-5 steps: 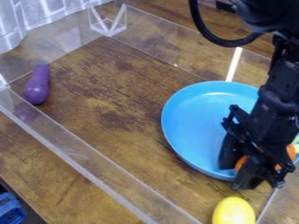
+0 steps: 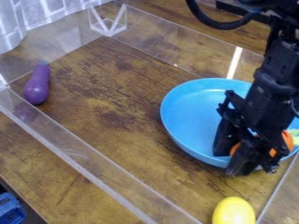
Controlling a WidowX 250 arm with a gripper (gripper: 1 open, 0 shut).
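Note:
A black gripper (image 2: 250, 149) reaches down from the right into a blue bowl (image 2: 191, 118). Its fingertips are low over the bowl's front right, around an orange object (image 2: 272, 151) that is mostly hidden by the gripper. Whether the fingers hold it cannot be seen. A pale green item shows beside it at the right edge.
A yellow lemon-like object (image 2: 232, 211) lies in front of the bowl. A purple eggplant (image 2: 37, 86) lies at the left. Clear plastic walls border the wooden floor (image 2: 100, 114), whose middle is bare. A blue object (image 2: 9, 208) sits outside at lower left.
The gripper has risen and shifted slightly up and left from its lower position in the bowl.

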